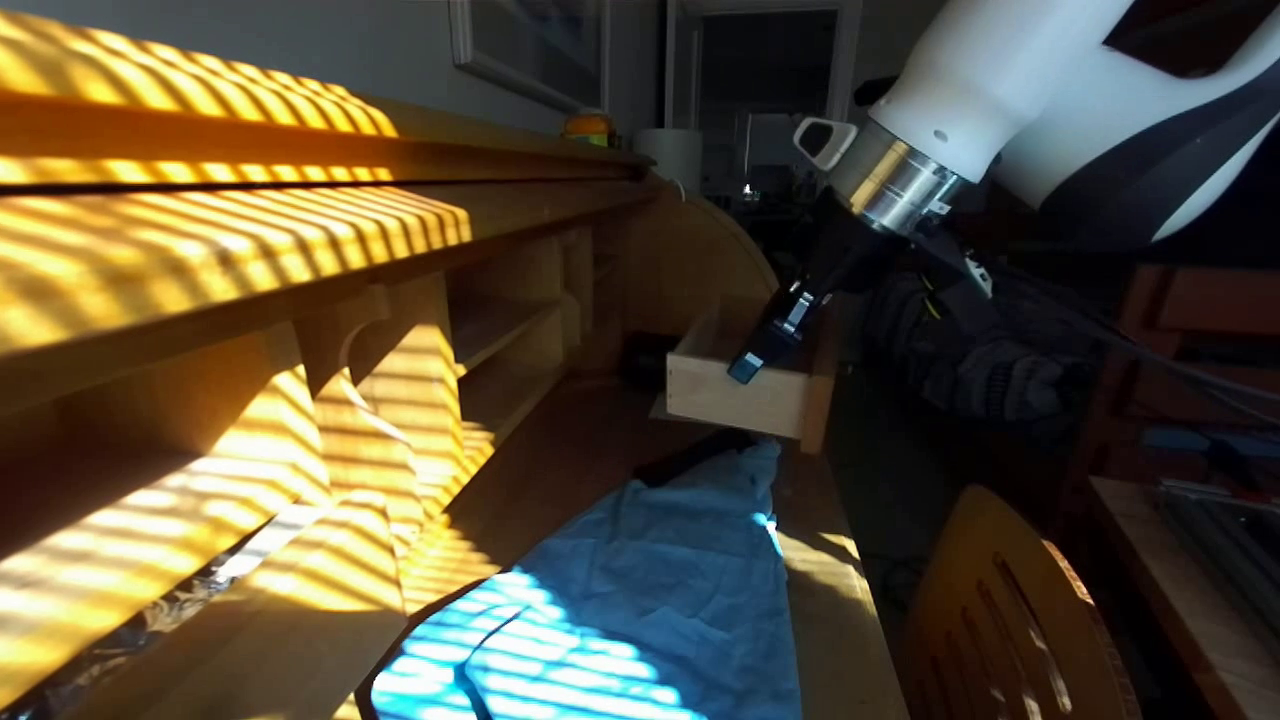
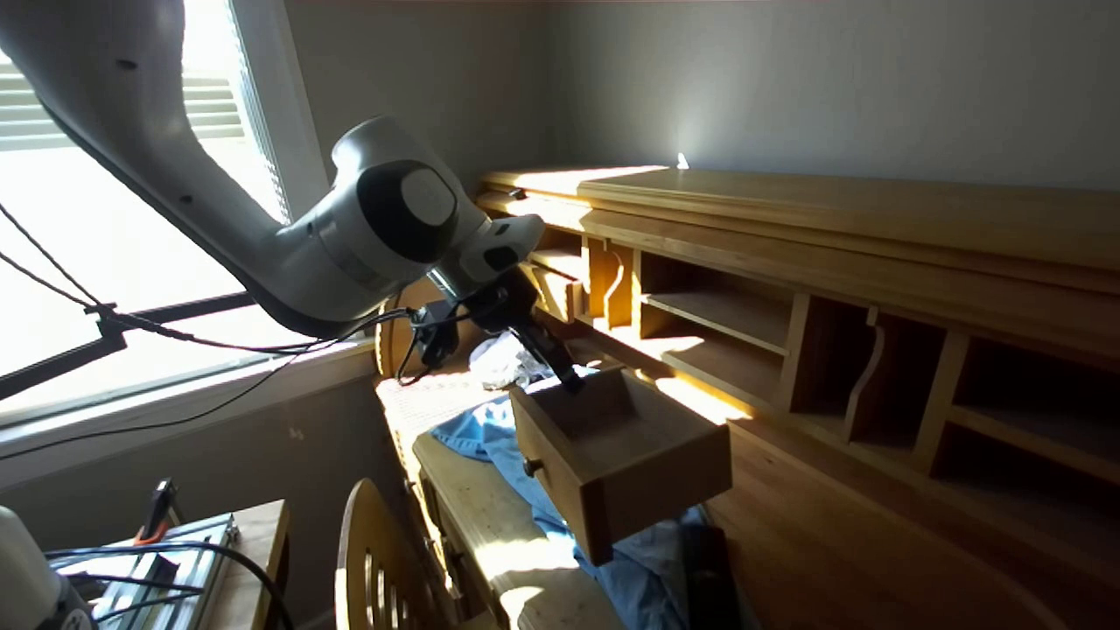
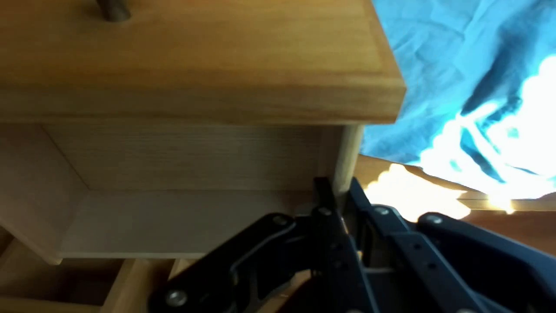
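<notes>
A small wooden drawer [image 2: 656, 451] hangs above the desk in the second exterior view, empty inside, its round dark knob [image 2: 533, 467] on the front panel. My gripper is shut on the drawer's thin side wall [image 3: 348, 156], one finger inside the drawer and one outside. In the first exterior view the drawer [image 1: 732, 396] is held up near the far end of the desk, with my gripper [image 1: 746, 366] at its near side. A blue cloth [image 1: 672, 564] lies crumpled on the desktop below.
The wooden desk's cubbies [image 2: 724, 315] line the back. A wooden chair [image 1: 1020, 612] stands at the desk's front edge. One dark object [image 2: 705, 572] lies by the cloth. Bare desktop [image 2: 871, 525] shows on the right in the second exterior view.
</notes>
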